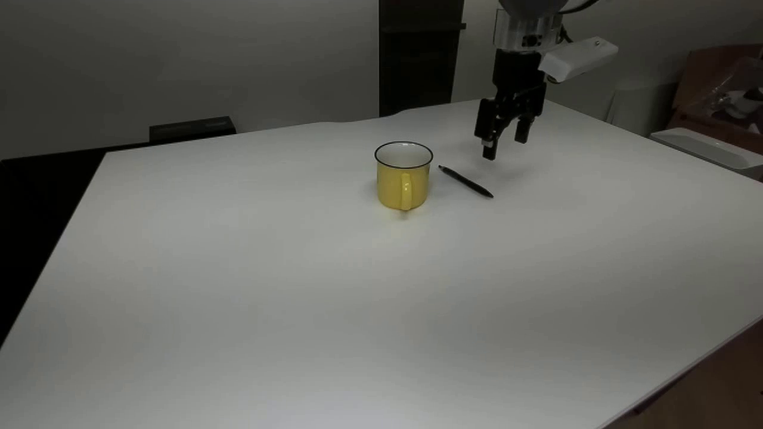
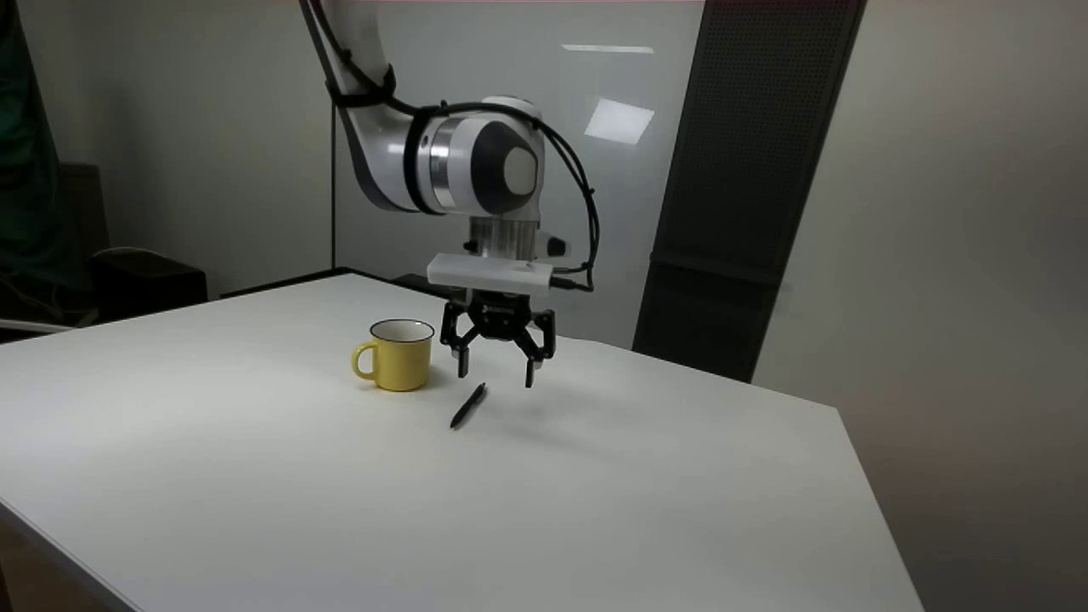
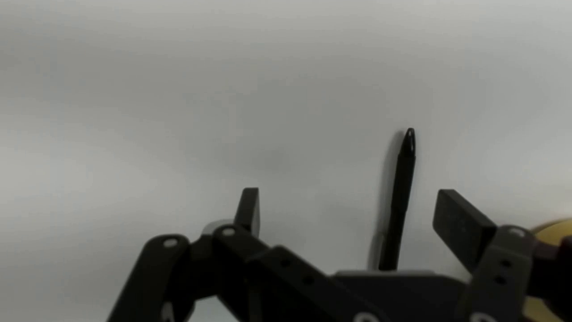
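Note:
A black pen (image 1: 466,182) lies flat on the white table, just beside an upright yellow mug (image 1: 404,187) with a dark rim. My gripper (image 2: 496,379) hangs open above the tabletop with nothing between its fingers. From exterior view 1, the gripper (image 1: 507,146) appears up and to the right of the pen. Looking down in the wrist view, the pen (image 3: 400,198) shows between the open fingers, closer to the right one; its lower end is hidden by the gripper body. Part of the mug (image 3: 557,231) peeks out behind the right finger.
The white table (image 1: 286,307) is bare apart from the pen and mug, with wide free room in front and to the sides. A white tray-like object (image 1: 708,148) sits past the table's right edge.

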